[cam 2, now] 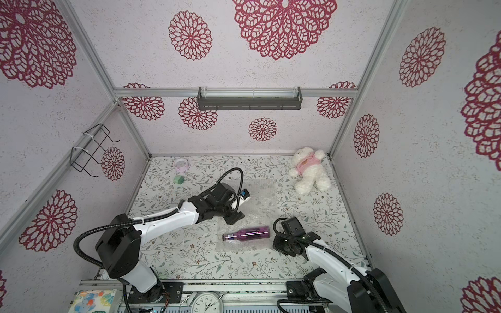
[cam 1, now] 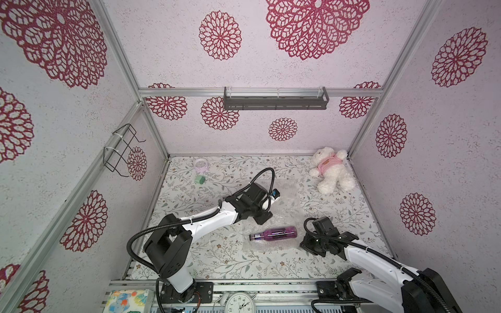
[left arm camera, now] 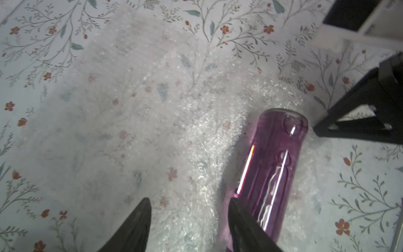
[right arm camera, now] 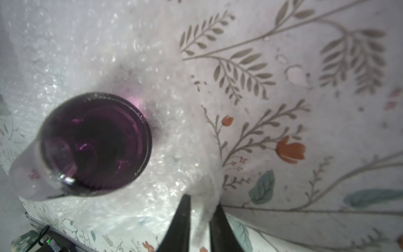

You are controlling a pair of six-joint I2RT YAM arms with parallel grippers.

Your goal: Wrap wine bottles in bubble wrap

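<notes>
A purple bottle (cam 1: 274, 233) lies on its side on the lower part of a bubble wrap sheet (cam 1: 281, 206), neck to the left. My left gripper (cam 1: 263, 218) hangs above the sheet behind the bottle; in the left wrist view its fingers are apart, with the bottle below the right one and nothing held. My right gripper (cam 1: 308, 245) is low at the sheet's edge beside the bottle's base; in the right wrist view its fingertips meet the wrap, and whether they grip it is unclear.
A white teddy bear (cam 1: 328, 172) lies at the back right. A tape roll (cam 1: 201, 164) and a green block (cam 1: 200, 179) are at the back left. A dark shelf (cam 1: 275, 104) is on the back wall.
</notes>
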